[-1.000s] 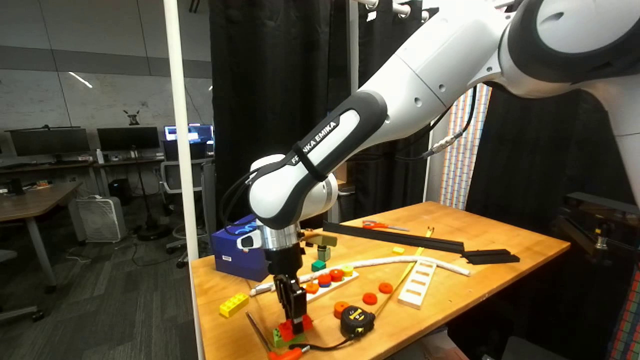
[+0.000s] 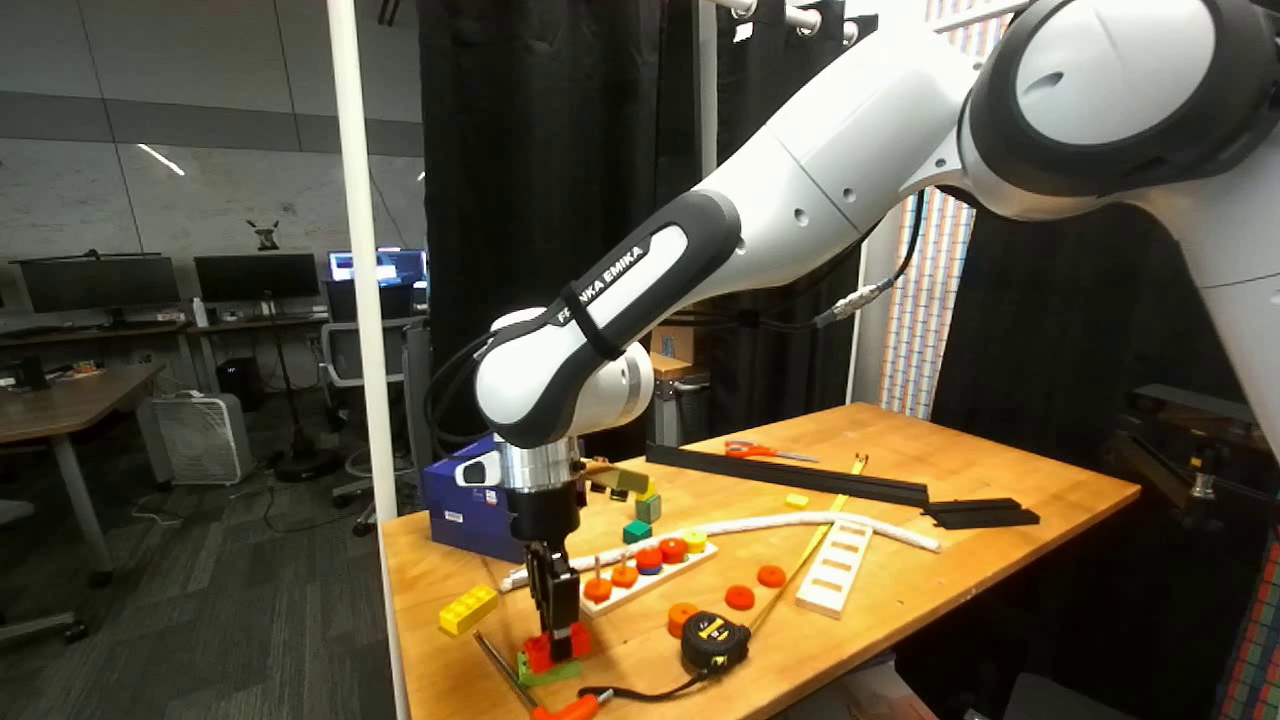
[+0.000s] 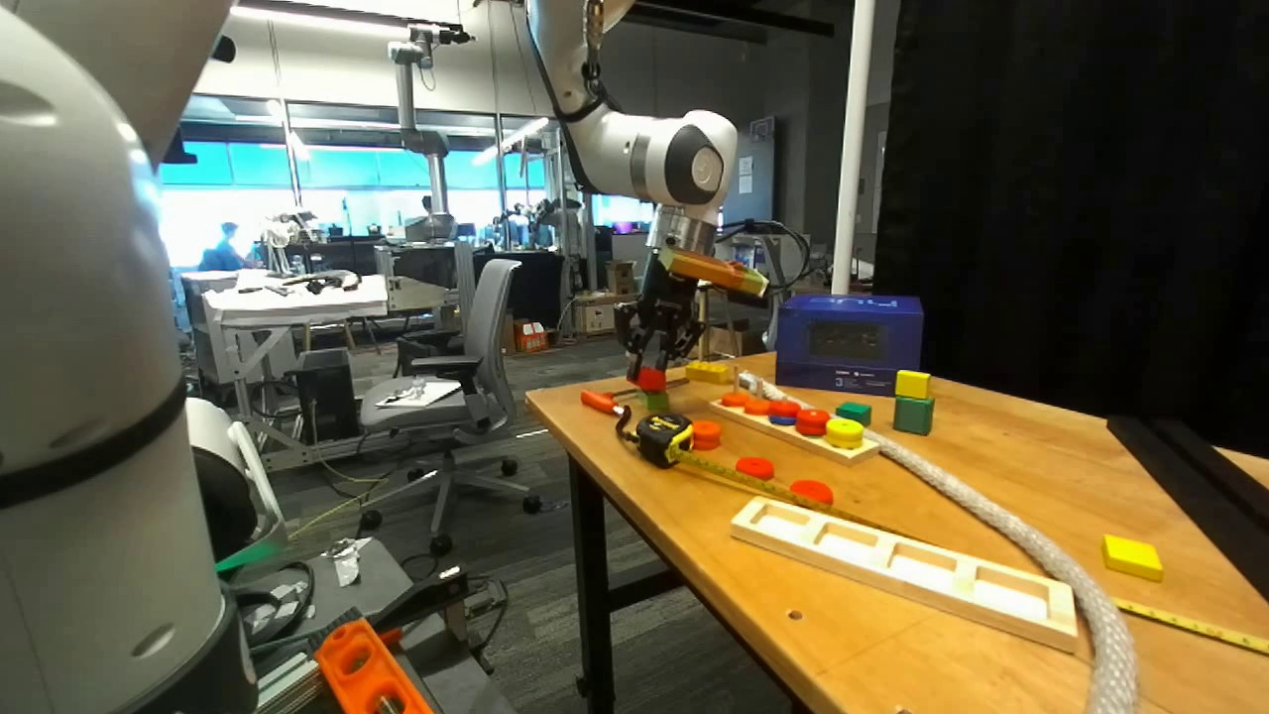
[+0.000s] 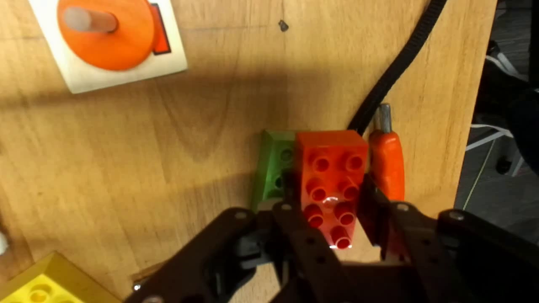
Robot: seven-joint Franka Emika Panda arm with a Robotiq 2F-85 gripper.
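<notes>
My gripper is shut on a red toy brick (image 4: 331, 144) with studs on top, one finger on each long side. A green brick (image 4: 275, 156) sits under it, showing mostly along the left side in the wrist view, so the two are offset. In exterior view 1 the red brick (image 2: 540, 655) rests on or just over the green brick (image 2: 554, 674); whether they are joined I cannot tell. The gripper (image 2: 559, 642) points down near the table's front left corner. In exterior view 2 the green brick (image 3: 654, 403) shows below the red brick (image 3: 650, 380).
An orange-handled screwdriver (image 4: 389, 164) lies close to the bricks' right, with a black strap (image 4: 404, 60) beside it. Nearby are a yellow brick (image 2: 468, 610), a black tape measure (image 2: 715, 643) and a peg board (image 2: 708, 554) with discs. A blue box (image 2: 474, 504) stands behind.
In exterior view 1 my gripper has moved left and slightly up in the picture, the red brick still in it. The green brick has shifted left as well, and the screwdriver's shaft has swung left.
</notes>
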